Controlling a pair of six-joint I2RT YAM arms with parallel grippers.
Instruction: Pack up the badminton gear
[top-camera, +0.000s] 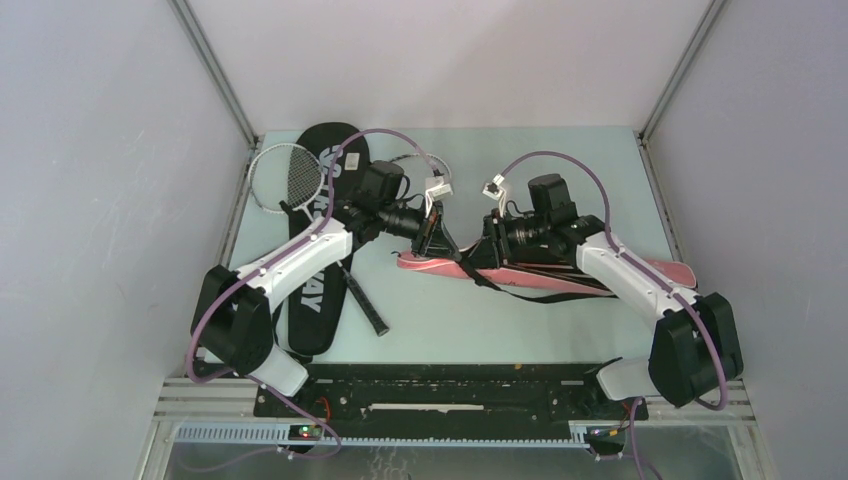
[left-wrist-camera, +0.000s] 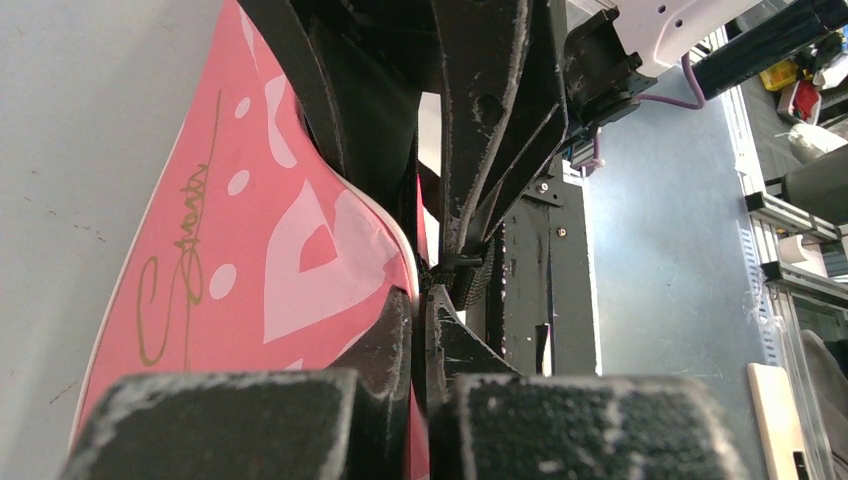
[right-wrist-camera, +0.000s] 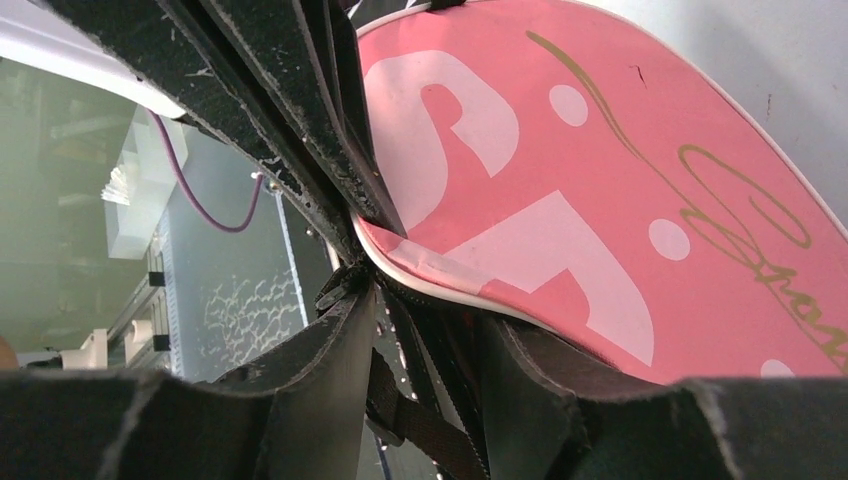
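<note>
A long pink racket bag (top-camera: 430, 265) lies across the table, its black zip side and strap (top-camera: 545, 297) facing the front. My left gripper is shut at the bag's pale-piped edge, which runs in between its fingertips. Close beside it, my right gripper stands open around the same edge, with the black zip band and part of the strap between its fingers. In the right wrist view the pink bag panel (right-wrist-camera: 560, 200) fills the upper right. Both fingertips are crowded together in the top view, so the exact contact there is hidden.
A black racket bag (top-camera: 315, 310) lies at the left, with a white-framed racket (top-camera: 285, 178) across it, its black grip (top-camera: 367, 305) pointing frontward. Another racket head (top-camera: 440, 163) shows behind my left arm. The table's front middle is clear.
</note>
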